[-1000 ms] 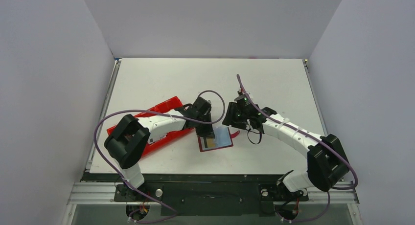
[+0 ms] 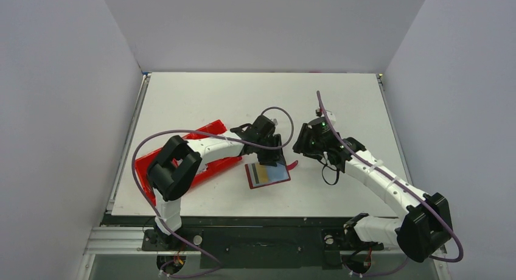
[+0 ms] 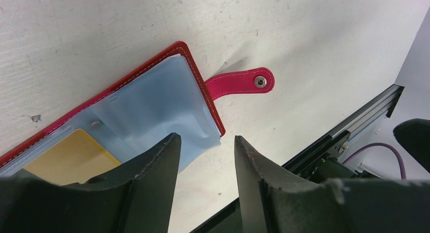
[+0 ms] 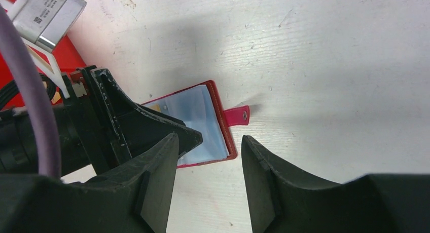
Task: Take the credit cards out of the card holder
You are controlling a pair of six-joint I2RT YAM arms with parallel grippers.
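Observation:
A red card holder lies open on the table, its clear-blue sleeve showing and a gold card in it at the lower left in the left wrist view; its strap with a snap sticks out to the right. My left gripper hangs over the holder's sleeve end, fingers apart with nothing seen between them. My right gripper is open above and to the right of the holder, empty. In the right wrist view the left gripper's body covers part of the holder.
A red tray sits at the left under my left arm. The table is clear at the back and right. Grey walls stand at both sides and the back.
Both grippers have moved rightward over the last second; the right one has drawn away from the holder, the left shifted toward the holder's sleeve end and strap.

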